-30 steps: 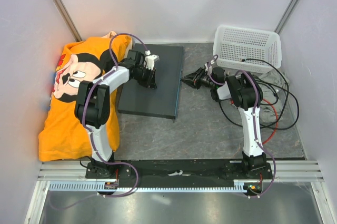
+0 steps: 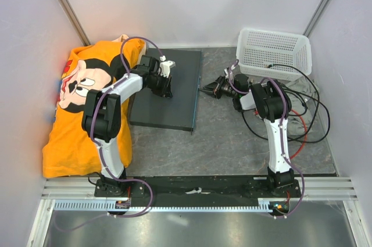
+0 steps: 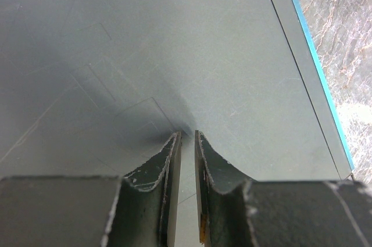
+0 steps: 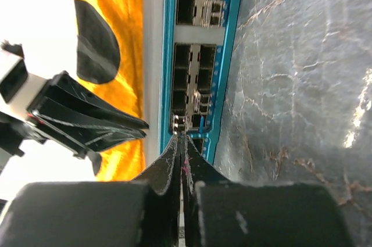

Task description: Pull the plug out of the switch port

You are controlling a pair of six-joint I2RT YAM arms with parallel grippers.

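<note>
The switch (image 2: 168, 110) is a flat dark slab; in the right wrist view its port face (image 4: 197, 35) shows rows of ports with a blue rim. A small blue piece (image 4: 201, 122) sits at the lower ports; whether it is a plug is unclear. My right gripper is shut, its tips in front of those lower ports, nothing visible between them. My left gripper is over the switch's top, fingertips slightly apart with nothing between them.
An orange cartoon cloth (image 2: 70, 131) lies at the left. A white basket (image 2: 273, 38) stands at the back right, with loose black and red cables (image 2: 305, 139) below it. Grey floor (image 2: 226, 148) is clear in front.
My right gripper has shifted very slightly at the switch's port edge; otherwise little visibly differs.
</note>
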